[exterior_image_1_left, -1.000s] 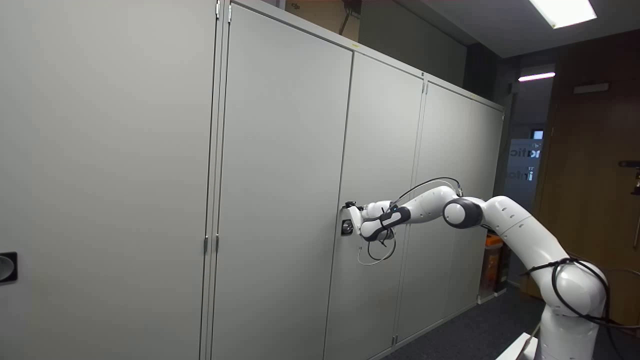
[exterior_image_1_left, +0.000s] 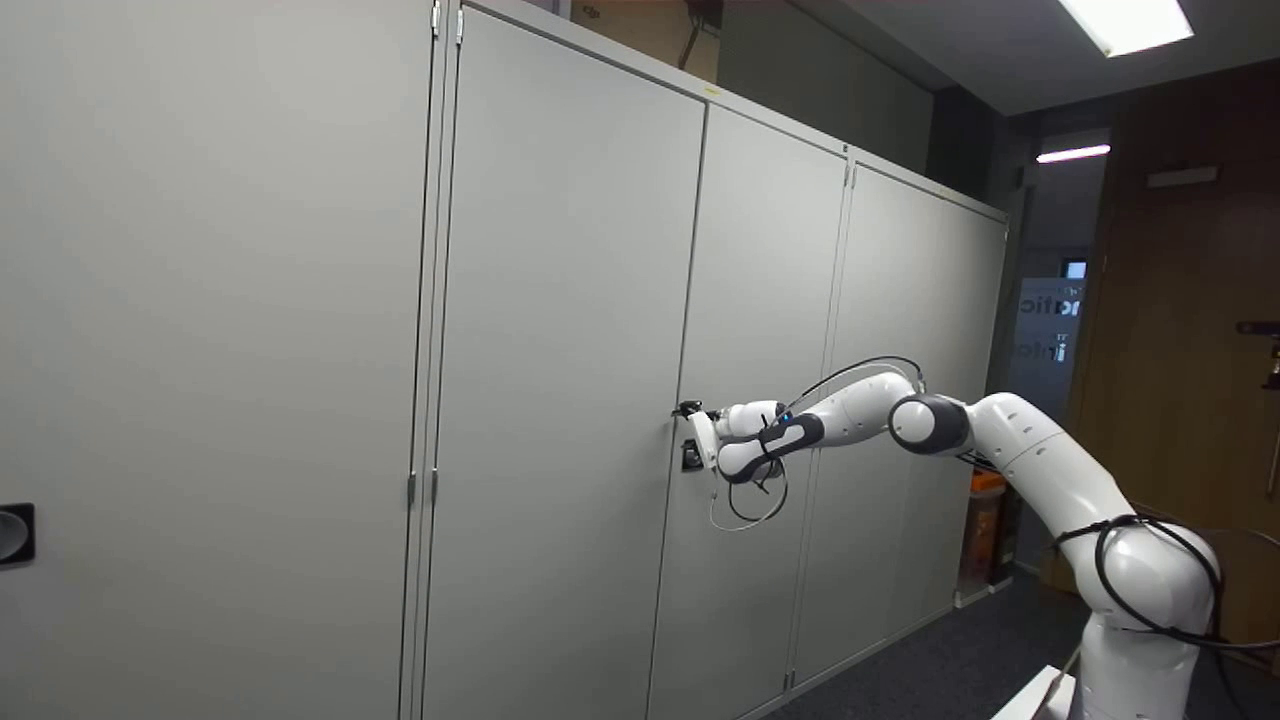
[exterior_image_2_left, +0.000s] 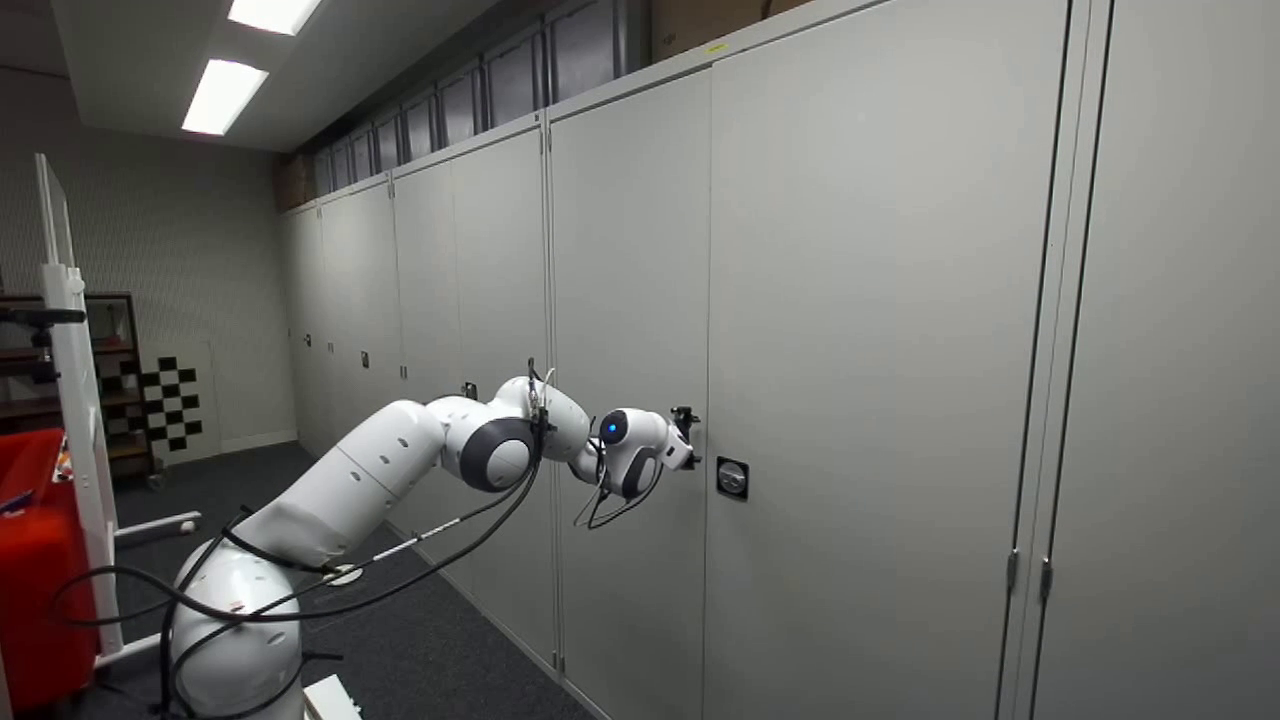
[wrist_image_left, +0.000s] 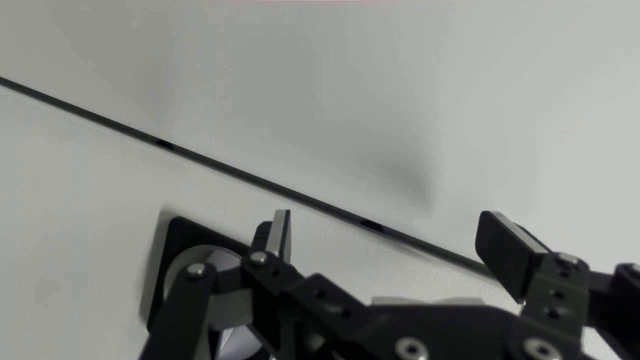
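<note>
A tall grey cabinet has a black square recess with a round metal knob (exterior_image_2_left: 732, 478) beside the seam between two doors. In the wrist view the knob (wrist_image_left: 198, 257) shows at lower left, partly covered by one finger. My gripper is open, its fingers spread wide in front of the door face, with nothing held between them. The dark seam (wrist_image_left: 270, 184) crosses that view at a slant and passes behind the right finger (wrist_image_left: 507, 255). In exterior view 2 the gripper (exterior_image_2_left: 692, 440) is close to the seam; whether it touches the door I cannot tell.
Both cabinet doors (exterior_image_1_left: 564, 300) beside the seam look shut. Further cabinets run along the same wall. A whiteboard frame (exterior_image_2_left: 78, 396) and a red container (exterior_image_2_left: 42, 564) stand at left in exterior view 2. Dark carpet is clear along the cabinet's foot.
In exterior view 1 my gripper has shifted slightly left, toward the door seam, with the wrist following. The doors look unchanged.
</note>
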